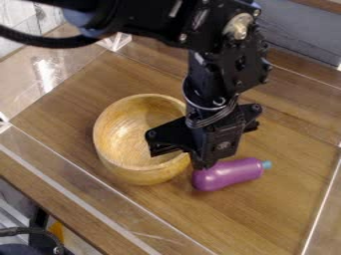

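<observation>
A black robot gripper hangs down from the top of the view, over the right part of a wooden bowl and just left of and above a purple eggplant with a pale blue tip. The eggplant lies on the wooden surface right of the bowl, its upper left end close beneath the gripper. The fingertips are dark and crowded together, and I cannot make out anything held between them.
The wooden table is clear to the right and at the back left. Clear plastic edging runs along the left, and a grey wall stands at the back right.
</observation>
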